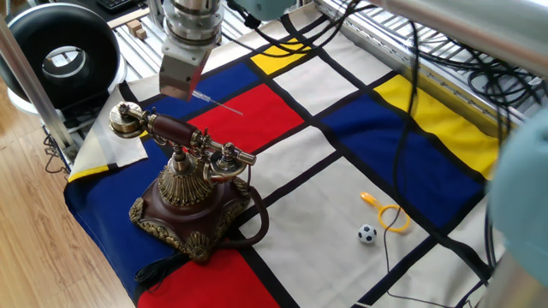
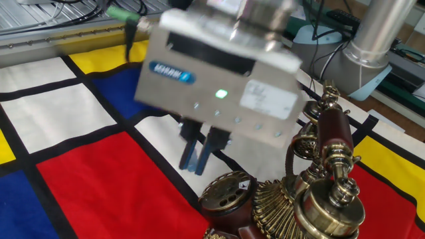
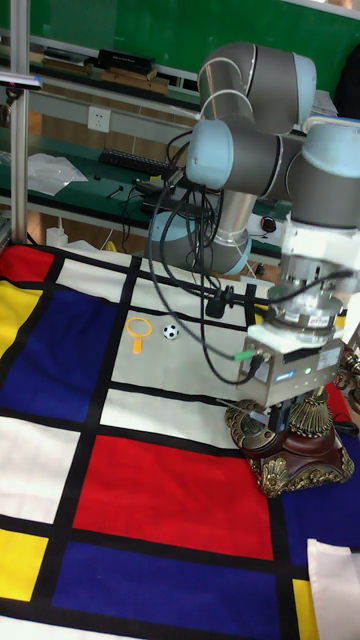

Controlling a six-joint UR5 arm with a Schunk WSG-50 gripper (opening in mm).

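My gripper point(image 2: 193, 163) hangs above the cloth near an ornate vintage telephone point(image 1: 184, 201). Its two dark fingers are close together, shut on a thin rod point(image 1: 221, 104) with a clear, bluish end. In exterior view 1 the rod juts out to the right from the gripper, past the handset and over the red patch. Exterior view 2 shows the telephone point(image 2: 292, 206) to the right of and below the fingers. In exterior view 3 the gripper point(image 3: 279, 416) appears in front of the telephone's dial side, and the rod point(image 3: 227, 403) shows only faintly.
A small football point(image 1: 366, 233) and a yellow-orange magnifier-like ring point(image 1: 395, 218) with a handle lie on the pale part of the patterned cloth point(image 1: 300, 201). Black cables point(image 1: 411, 103) hang from the arm. Much of the cloth's coloured middle is clear.
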